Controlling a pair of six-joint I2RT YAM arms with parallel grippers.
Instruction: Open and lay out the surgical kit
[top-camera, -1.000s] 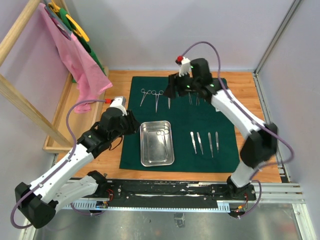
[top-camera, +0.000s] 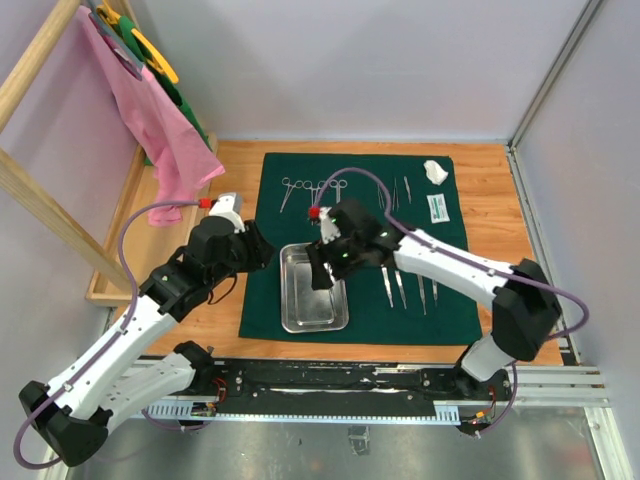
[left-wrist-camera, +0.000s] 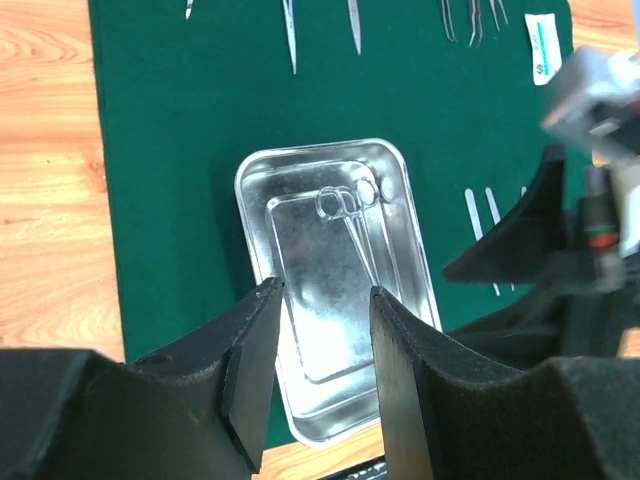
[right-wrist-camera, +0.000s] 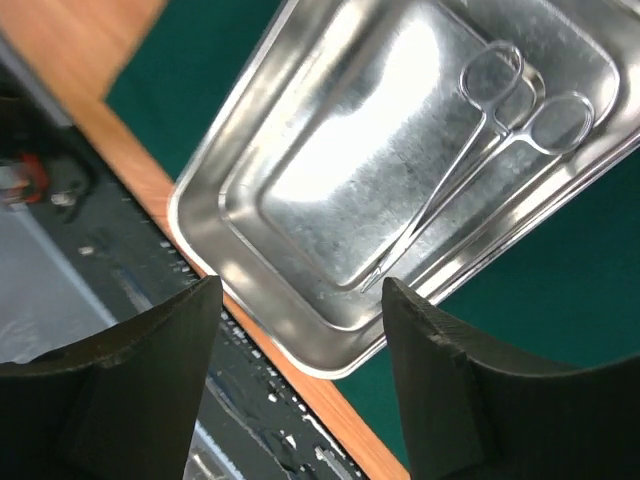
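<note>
A steel tray (top-camera: 300, 310) lies on the green cloth (top-camera: 265, 320), with one ring-handled instrument (right-wrist-camera: 480, 130) inside, seen in both wrist views. My right gripper (top-camera: 322, 275) is over the tray, fingers parted (right-wrist-camera: 302, 295), nothing seen between them. My left gripper (top-camera: 258, 250) hovers just left of the tray, fingers parted (left-wrist-camera: 319, 300), empty. Clamps (top-camera: 312, 190) lie in a row at the back of the cloth, and slim instruments (top-camera: 400, 285) lie right of the tray.
A white pad (top-camera: 435, 172) and a packet (top-camera: 437, 208) lie at the cloth's right. A wooden rack (top-camera: 45, 205) with pink cloth (top-camera: 160, 140) stands at the left.
My right arm has swept from the back clamps toward the front and left, down over the tray, its gripper now above the instrument there. The left arm has barely moved.
</note>
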